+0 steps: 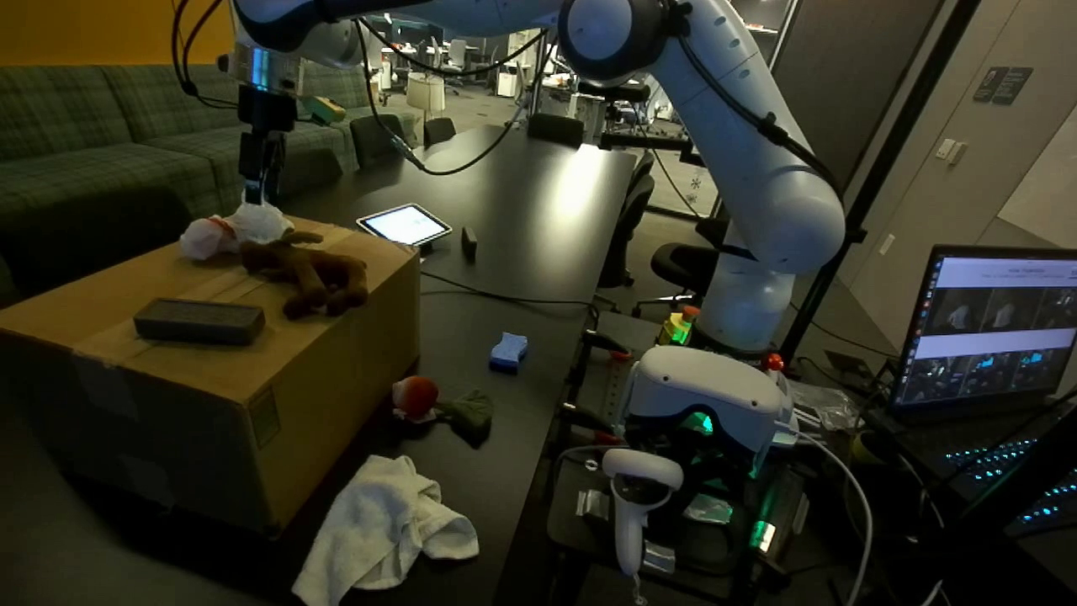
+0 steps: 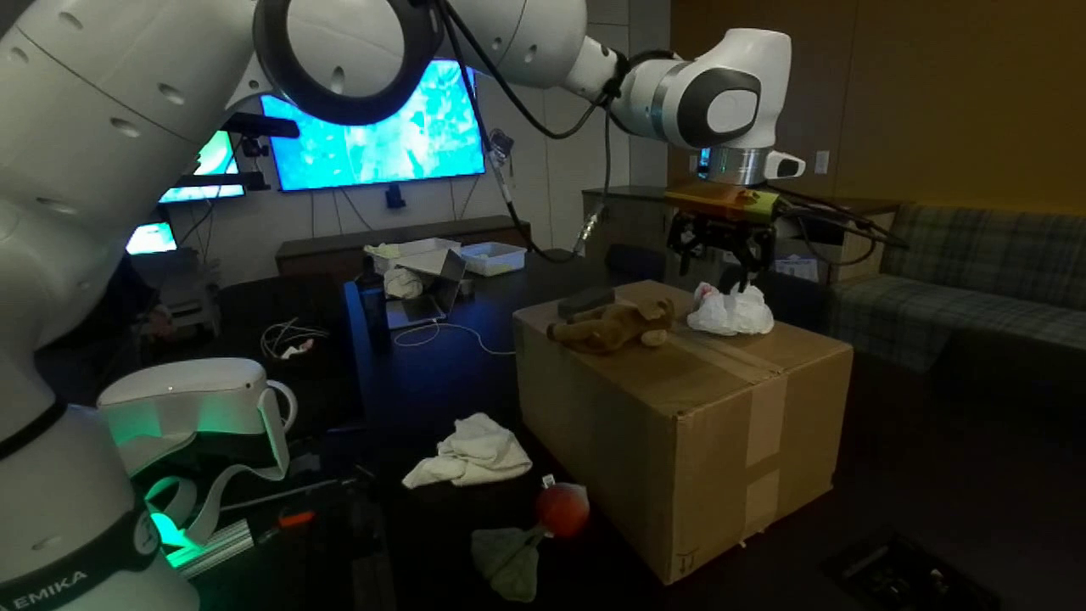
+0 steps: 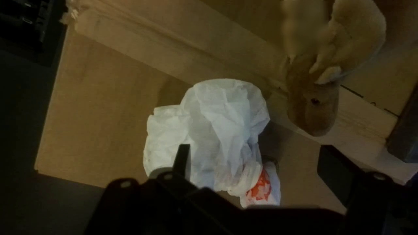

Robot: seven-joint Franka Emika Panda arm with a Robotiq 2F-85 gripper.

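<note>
A crumpled white plastic bag (image 3: 219, 129) with a red print lies on top of the large cardboard box (image 1: 333, 374). My gripper is open above the bag, pointing down. In the wrist view its left finger (image 3: 182, 162) overlaps part of the bag, while the right finger (image 3: 337, 172) is over bare cardboard. In exterior view 2 the fingertips are close over the bag (image 2: 730, 314); whether they touch it I cannot tell. Beside the bag lies a brown plush toy (image 1: 308, 273), its head (image 3: 313, 96) towards the bag.
A dark block (image 1: 198, 321) sits on the box near its front edge. Down on the table are a white cloth (image 1: 389, 525), a red-and-green plush item (image 1: 415, 397), a blue sponge (image 1: 509, 350) and a tablet (image 1: 404, 224). The box top is bare around the bag's far side.
</note>
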